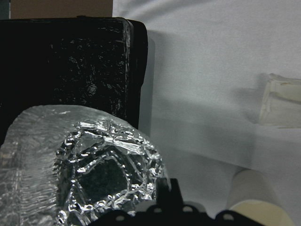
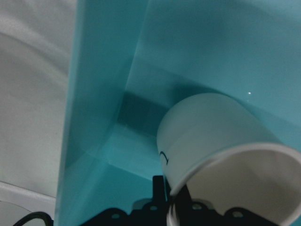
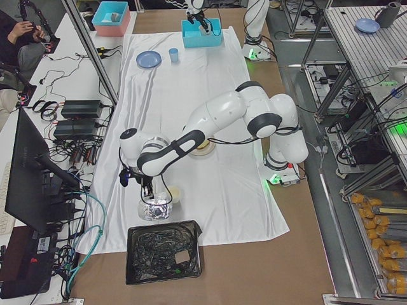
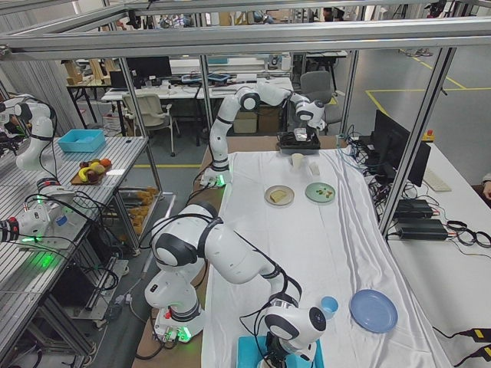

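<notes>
My left gripper is shut on the rim of a crinkled foil container (image 3: 154, 210), held just short of a black bag-lined tray (image 3: 164, 254). A pale cup (image 1: 256, 212) and a clear-wrapped item (image 1: 282, 101) are beside it on the cloth. My right gripper is shut on the rim of a white cup (image 2: 211, 122), tilted on its side inside a light blue bin (image 2: 89, 94).
A blue plate (image 3: 148, 60) and blue cup (image 3: 173, 54) stand on the cloth near the bin. A green plate (image 4: 320, 192) and tan plate (image 4: 279, 195) with food lie mid-cloth. A monitor (image 3: 25, 178) borders the cloth.
</notes>
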